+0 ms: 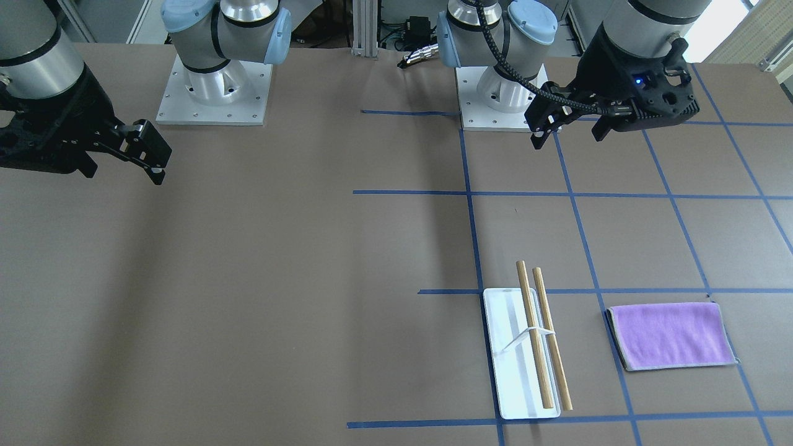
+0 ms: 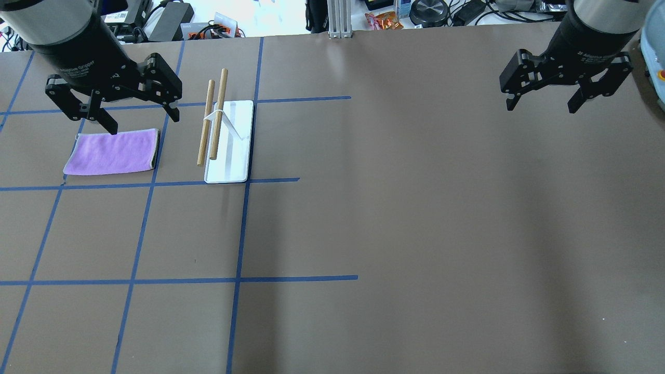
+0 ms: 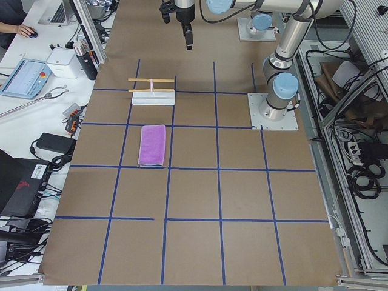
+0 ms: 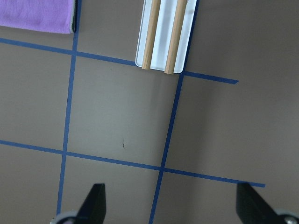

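A white tray (image 1: 505, 379) lies on the taped grid with two wooden sticks (image 1: 539, 371) resting on a thin white holder across it. Beside it lies a folded purple cloth (image 1: 669, 334), also seen in the top view as a purple towel (image 2: 112, 152). My gripper hangs above the table, its two dark fingertips wide apart at the bottom of the wrist view, with bare table between them; the tray and cloth are ahead of it, higher in that view.
A second robot arm's black gripper (image 1: 96, 141) hangs over the untaped part of the table (image 2: 436, 218), which is clear. White-jointed arms on base plates (image 1: 212, 111) line the back edge in the front view. Cables and equipment lie beyond the table's edges.
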